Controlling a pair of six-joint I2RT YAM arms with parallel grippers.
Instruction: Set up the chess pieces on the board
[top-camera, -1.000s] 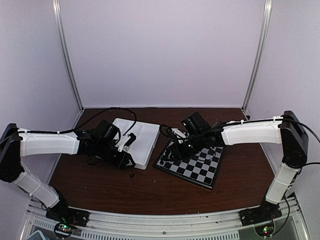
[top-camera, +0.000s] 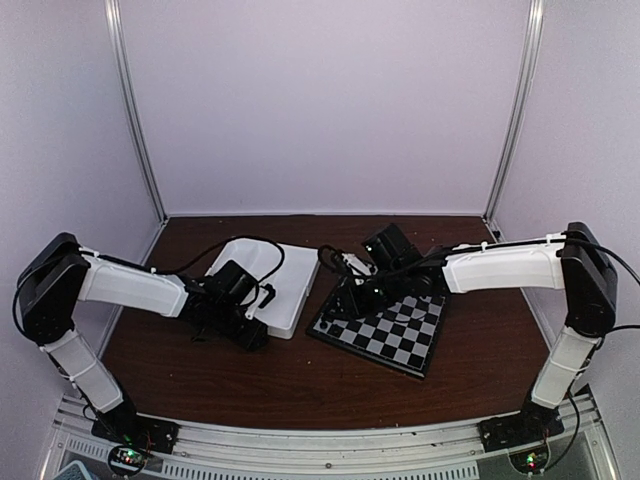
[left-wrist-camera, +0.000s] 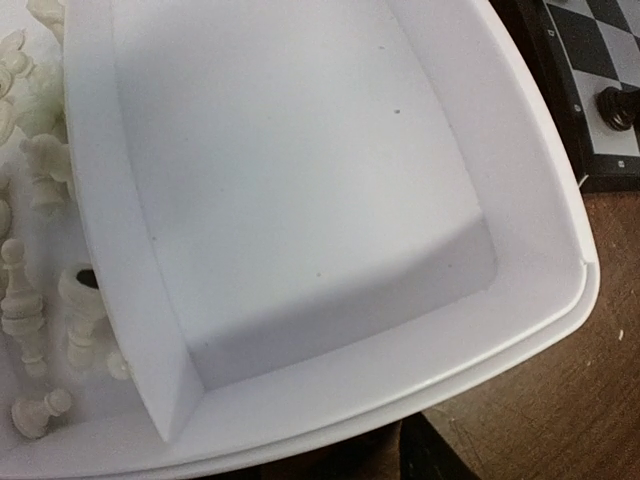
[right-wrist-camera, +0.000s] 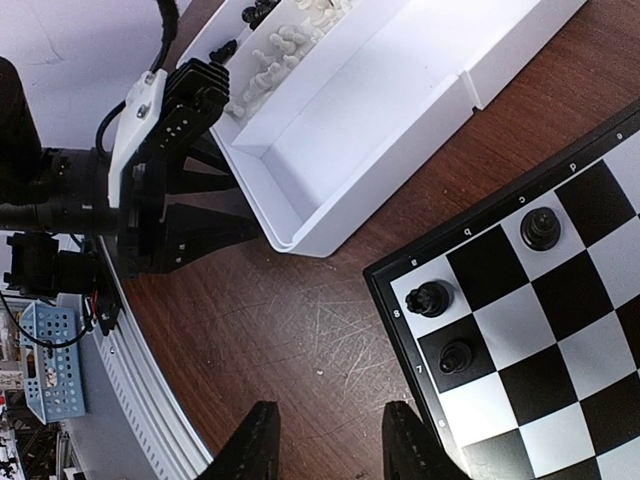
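Observation:
The chessboard (top-camera: 400, 340) lies right of centre. In the right wrist view several black pieces stand along its edge: one piece (right-wrist-camera: 428, 298), another (right-wrist-camera: 454, 356) and a third (right-wrist-camera: 540, 228). My right gripper is over the board's edge, fingers apart with nothing between them. A white box beside the board holds white pieces and, in the right wrist view, some black ones (right-wrist-camera: 262, 14). My left gripper is low at the box's near end, fingers apart, empty as far as shows.
Bare wooden table (top-camera: 270, 380) runs along the front and between box and board. Walls enclose the back and sides. A blue basket (right-wrist-camera: 55, 370) sits off the table's edge in the right wrist view.
My left arm has moved toward the front, its gripper lower in the top view and shifted slightly right since about a second ago. The right arm looks unchanged.

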